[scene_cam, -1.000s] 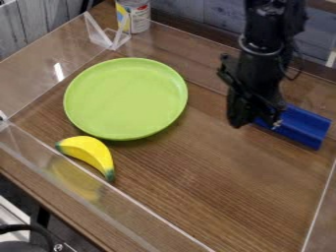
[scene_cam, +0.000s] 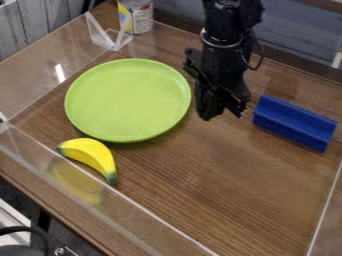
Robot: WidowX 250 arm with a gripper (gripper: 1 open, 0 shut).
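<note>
My black gripper (scene_cam: 217, 98) hangs over the wooden table between a green plate and a blue block, its fingertips pointing down just right of the plate. Its fingers look close together, with nothing visible between them. The green plate (scene_cam: 123, 100) lies on the left. The blue block (scene_cam: 294, 124) lies at the right. A yellow banana (scene_cam: 88, 157) lies at the lower left, below the plate.
A can (scene_cam: 135, 14) stands at the back left beside a white object. Clear plastic walls edge the table (scene_cam: 214, 200) on the left. The front and middle right of the table are clear.
My gripper has moved left, from above the blue block to beside the green plate, uncovering the block. The plate, banana and block stay where they were.
</note>
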